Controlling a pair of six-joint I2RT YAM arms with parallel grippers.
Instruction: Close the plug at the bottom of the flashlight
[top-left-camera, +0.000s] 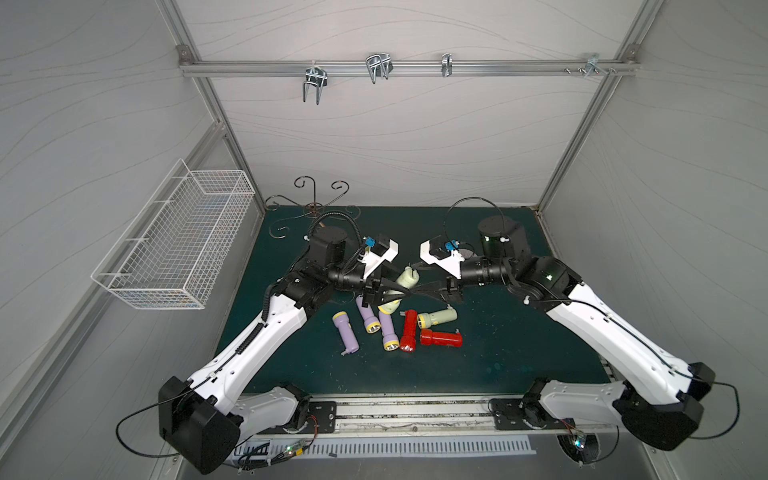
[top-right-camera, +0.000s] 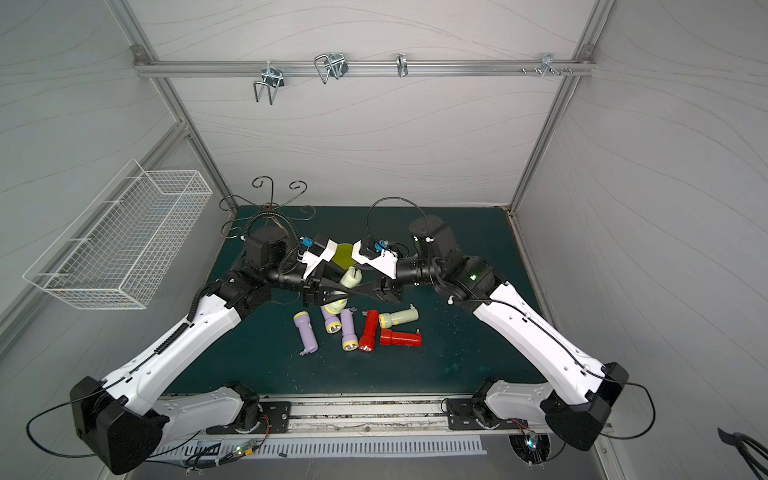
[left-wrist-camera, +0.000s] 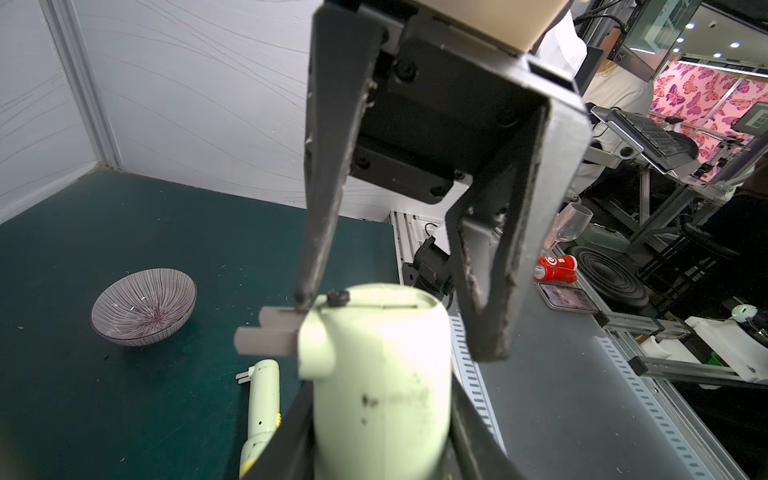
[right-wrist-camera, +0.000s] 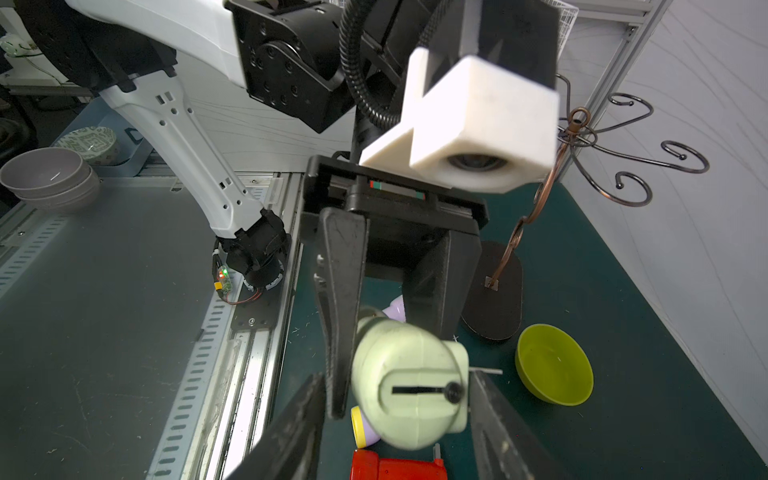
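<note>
A pale green flashlight (left-wrist-camera: 382, 384) is held up off the table, bottom end raised, its yellow-rimmed head low in the top left view. Prongs stick out sideways from the plug housing at its bottom end; in the right wrist view the prongs (right-wrist-camera: 486, 370) show at its right side. Around the body, my left gripper is shut. My right gripper closes about the bottom end, one finger (left-wrist-camera: 316, 264) against the prong side by the housing. A slim gap seems to show at its other finger (left-wrist-camera: 489, 320).
Below lie several purple flashlights (top-left-camera: 346, 332), two red ones (top-left-camera: 441, 338) and another pale green one (top-left-camera: 437, 317). A striped bowl (left-wrist-camera: 144, 306), a green bowl (right-wrist-camera: 553, 364) and a wire stand (top-left-camera: 313, 209) occupy the back. Table room is free at right.
</note>
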